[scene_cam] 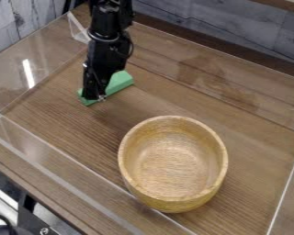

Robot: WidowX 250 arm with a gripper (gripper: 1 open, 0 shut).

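My dark gripper (96, 92) reaches down from the top onto a small green rectangular object (118, 84) lying on the wooden table at the upper left. Its fingertips are low at the object's left part, partly over it. The fingers look close together; whether anything is between them is hard to see.
A large beige bowl (173, 159) sits on the lower right of the table (235, 92). The right and upper middle of the table are otherwise bare. Cables show at the top left and bottom left edges.
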